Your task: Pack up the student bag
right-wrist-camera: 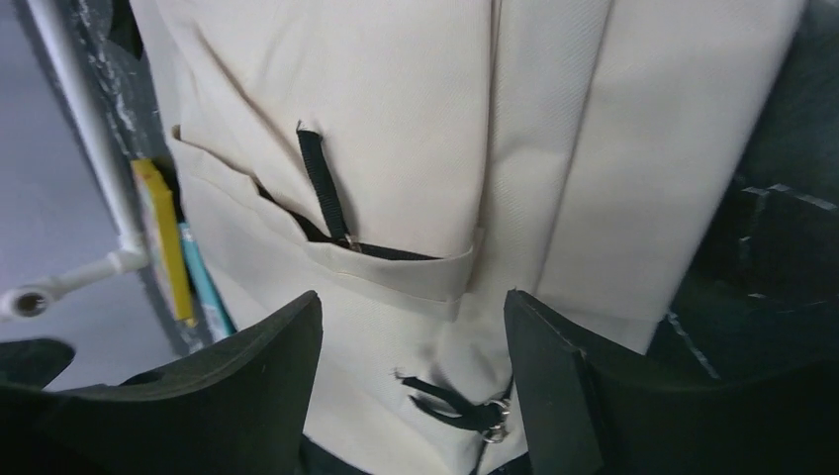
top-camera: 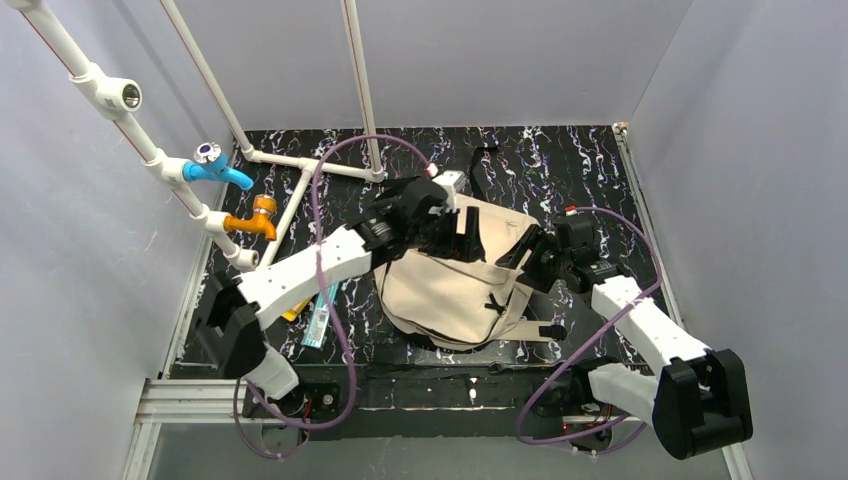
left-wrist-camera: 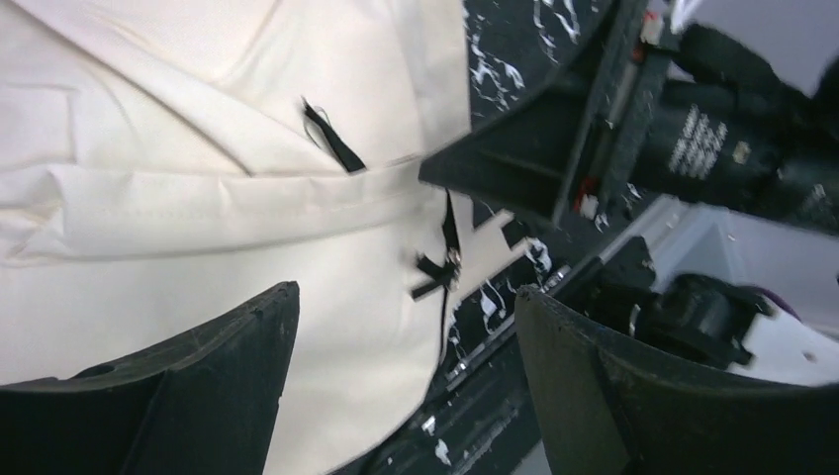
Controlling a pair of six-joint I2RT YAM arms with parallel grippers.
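A beige bag (top-camera: 440,300) lies flat in the middle of the dark table, its front pocket (right-wrist-camera: 396,282) gaping a little. Against the cloth above that pocket rests a black zipper pull (right-wrist-camera: 319,178); a second black pull (right-wrist-camera: 455,406) lies at the bag's side zipper. Over the upper half of the bag hangs my left gripper (top-camera: 468,240), fingers apart and nothing between them. At the bag's right edge my right gripper (top-camera: 518,262) is open and empty. Both wrist views show bag cloth beyond the fingertips.
To the left of the bag lie a light-blue pack (top-camera: 318,325) and a yellow item (top-camera: 296,310), partly covered by the left arm. White pipes with a blue tap (top-camera: 218,170) and an orange tap (top-camera: 255,218) stand at the left. The table's right side is clear.
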